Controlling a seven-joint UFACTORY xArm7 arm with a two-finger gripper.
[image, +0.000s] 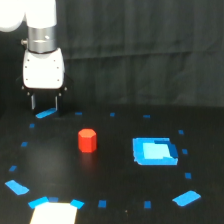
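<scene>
A red block (87, 140), with a hexagonal outline, rests alone on the black table. To its right lies a shallow blue tray (137, 151) with a pale, light-blue inside. My gripper (45, 103) hangs at the upper left, pointing down, behind and to the left of the red block. Its two fingers stand apart with nothing visible between them, and it touches neither the block nor the tray.
Blue tape marks are scattered around the table, among them a longer strip (186, 198) at the front right. A pale flat object (53, 213) is cut off by the bottom edge. Between the block and the tray the table is clear.
</scene>
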